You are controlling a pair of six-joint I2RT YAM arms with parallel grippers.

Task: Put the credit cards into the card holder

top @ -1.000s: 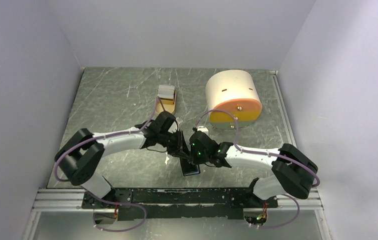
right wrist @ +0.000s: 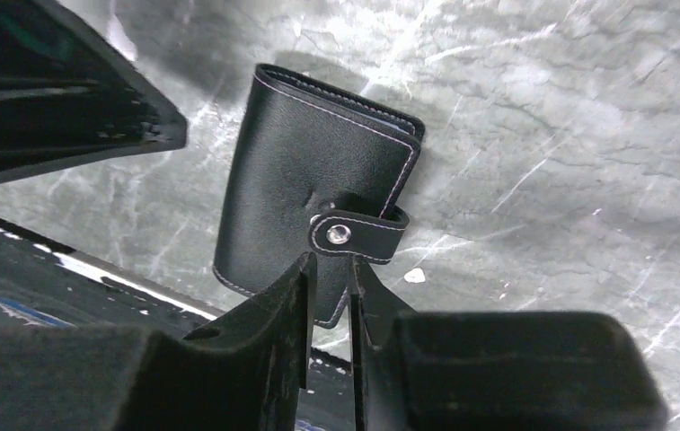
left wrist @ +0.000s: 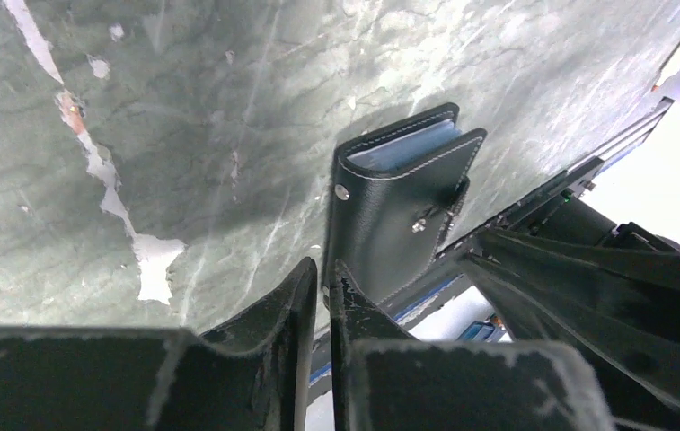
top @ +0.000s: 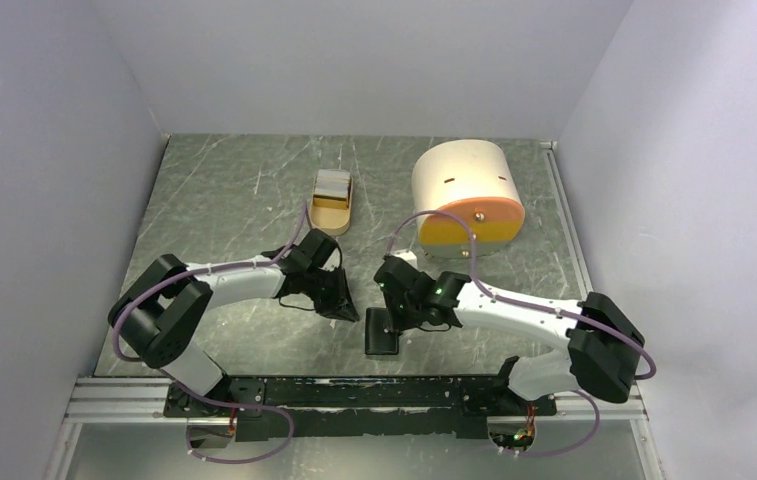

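Observation:
A black leather card holder (top: pixel 382 340) lies on the table between the arms; in the left wrist view the holder (left wrist: pixel 390 215) shows a clear sleeve along its edge, and in the right wrist view the holder (right wrist: pixel 282 180) shows its snap strap. My left gripper is just left of it, fingertips together; whether anything thin is between them I cannot tell. My right gripper is over the strap, fingertips slightly apart, holding nothing visible. Light cards (top: pixel 332 184) stand in a wooden box (top: pixel 330 220) at the back.
A cream rounded cabinet (top: pixel 459 180) with an orange front stands at the back right. The table's front edge and black rail lie close below the holder. The left of the table is clear.
My left gripper has moved left, away from the holder. My right gripper has risen, and the holder now lies mostly uncovered on the table.

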